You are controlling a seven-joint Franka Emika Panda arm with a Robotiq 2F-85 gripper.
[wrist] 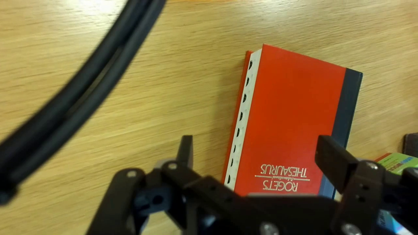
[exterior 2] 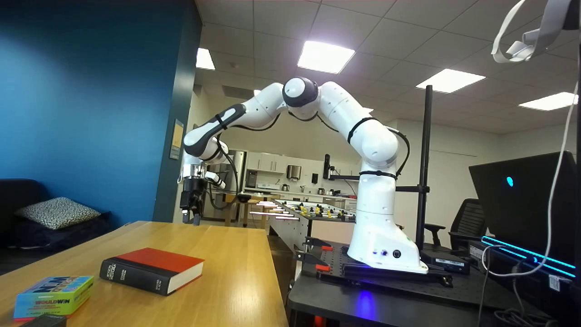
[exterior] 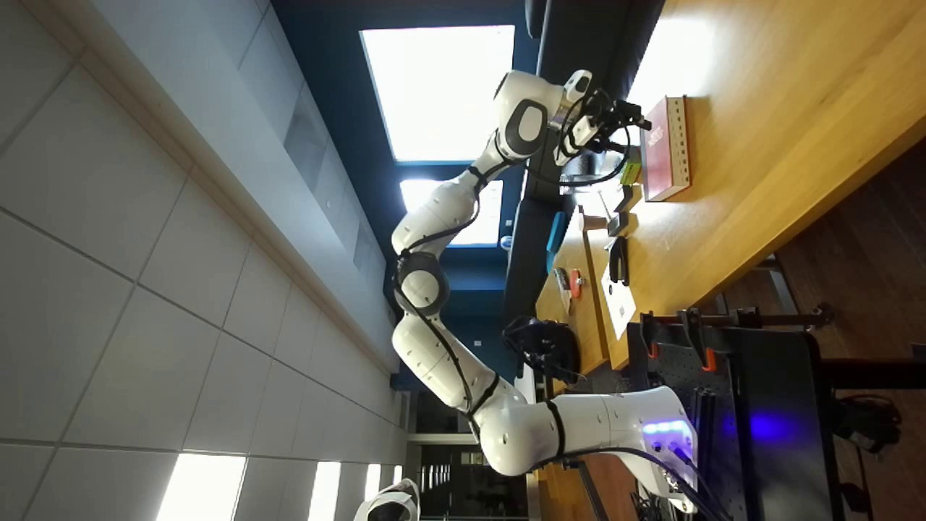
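A thick red thesaurus (wrist: 292, 117) with a black spine lies flat on the wooden table. In exterior view 2 the same book (exterior 2: 158, 259) shows its spine and white page edges. My gripper stands open above the table, with no object held between its fingers. From the wrist, one finger (wrist: 187, 150) appears over bare wood beside the page edge, the other (wrist: 327, 156) over the spine side. Exterior view 2 has the gripper (exterior 2: 190, 218) pointing down, higher than the book. The gripper body covers the book's near end in the wrist view.
A colourful card-game box (exterior 2: 53, 297) sits beside the book's spine. Farther along the table are a black stapler-like item (exterior: 618, 260) and a paper sheet (exterior: 618, 299). Bare tabletop (wrist: 156, 98) extends beyond the page-edge side. A black cable (wrist: 86, 86) crosses the wrist view.
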